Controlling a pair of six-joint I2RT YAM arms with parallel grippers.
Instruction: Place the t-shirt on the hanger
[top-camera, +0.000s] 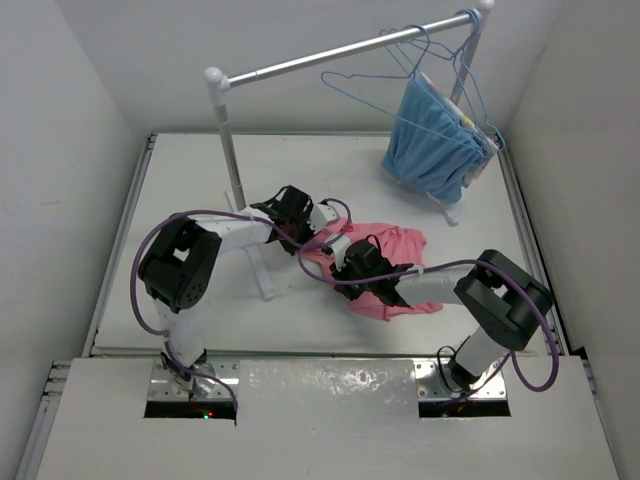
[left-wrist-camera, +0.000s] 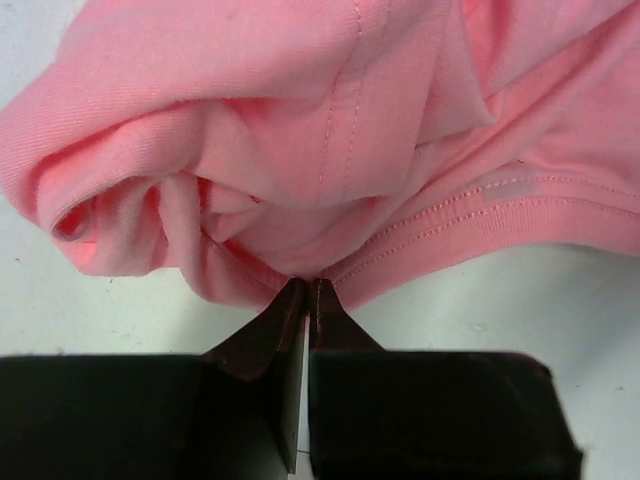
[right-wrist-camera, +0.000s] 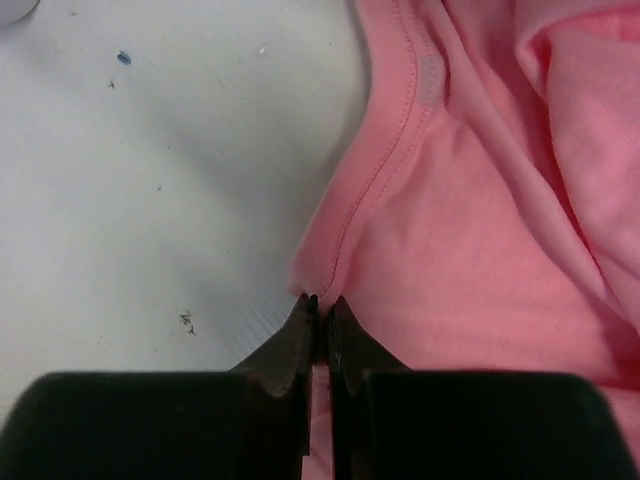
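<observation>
The pink t shirt (top-camera: 385, 243) lies crumpled on the table below both arms. In the left wrist view its stitched band (left-wrist-camera: 470, 215) curves down to my left gripper, which is shut with its tips against the cloth's edge; no cloth clearly shows between them. My right gripper is shut on the shirt's stitched edge (right-wrist-camera: 365, 175), at the near left side of the shirt. Blue hangers (top-camera: 360, 76) hang from the rack's bar (top-camera: 330, 52), well above the shirt. The arms hide part of the fabric in the top view.
A folded blue garment (top-camera: 425, 145) hangs at the rack's right end. The rack's left post (top-camera: 230, 150) and foot (top-camera: 260, 270) stand close to my left arm. Bare table shows at the far left and in front.
</observation>
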